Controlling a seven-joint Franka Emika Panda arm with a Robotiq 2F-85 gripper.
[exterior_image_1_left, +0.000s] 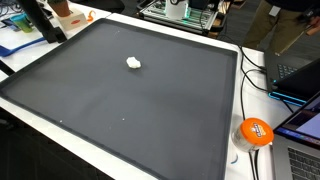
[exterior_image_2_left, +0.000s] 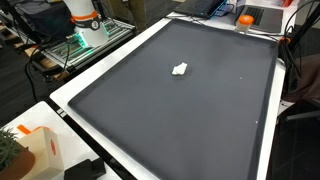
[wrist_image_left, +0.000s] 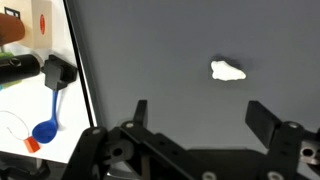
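Observation:
A small, crumpled-looking white piece (exterior_image_1_left: 133, 62) lies alone on the grey mat, toward its far side in exterior view 1. Exterior view 2 shows the same white piece (exterior_image_2_left: 180, 69) left of the mat's middle. From the wrist, the white piece (wrist_image_left: 227, 71) appears right of centre, on bare mat. My gripper shows at the bottom of that view, its two dark fingers spread wide with only mat between them. The white piece is apart from both fingers. Neither exterior view shows the fingers.
An orange-lidded jar (exterior_image_1_left: 252, 134) stands on the white table edge beside a laptop (exterior_image_1_left: 298, 158). Along the opposite edge lie a blue spoon (wrist_image_left: 46, 128), a wooden box (wrist_image_left: 36, 22) and other small items. Most of the grey mat (exterior_image_2_left: 190, 115) is clear.

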